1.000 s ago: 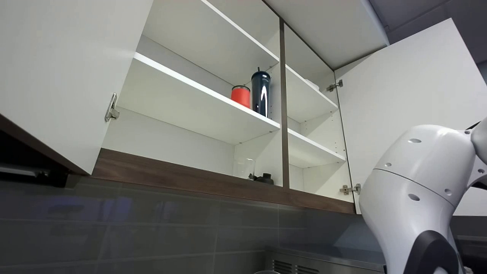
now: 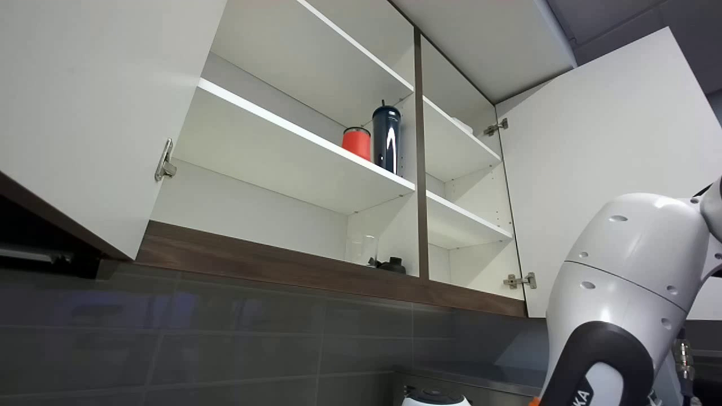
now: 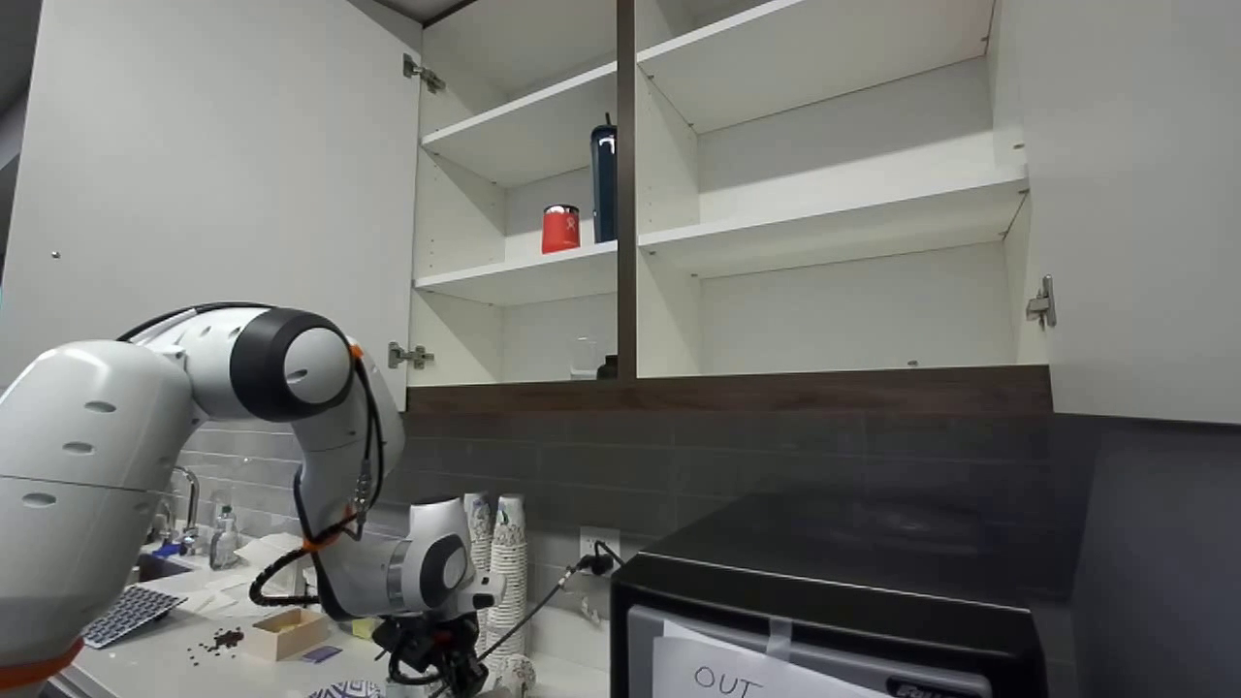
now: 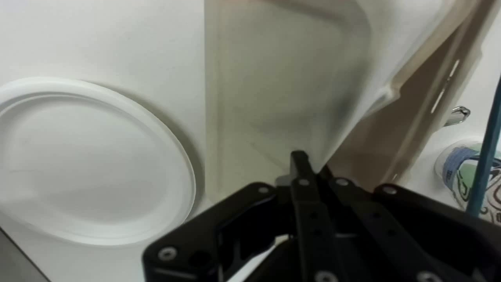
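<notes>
In the wrist view my gripper is shut, its dark fingertips close together over a pale, thin-walled container or sheet [image 4: 277,94]. That pale piece has a white slanting edge that runs down to the fingertips; whether any of it is pinched between them I cannot tell. A brownish tray-like part [image 4: 385,136] lies beside it on the right. To the left is an empty white plate [image 4: 94,159], flat on the white counter. Exterior view 2 shows the gripper [image 3: 448,669] low over the counter, its tips hidden near the bottom edge.
Stacked paper cups [image 3: 508,570] stand behind the gripper, and a black microwave [image 3: 814,582] is to its right. A small wooden box [image 3: 285,634] sits on the counter at left. Above, the open cabinet holds a red cup [image 3: 560,228] and a dark tumbler [image 3: 605,180].
In exterior view 1 the arm's upper links have shifted and tilted, and a white rounded arm part now shows higher at the bottom centre. The cabinet and its contents are unchanged.
</notes>
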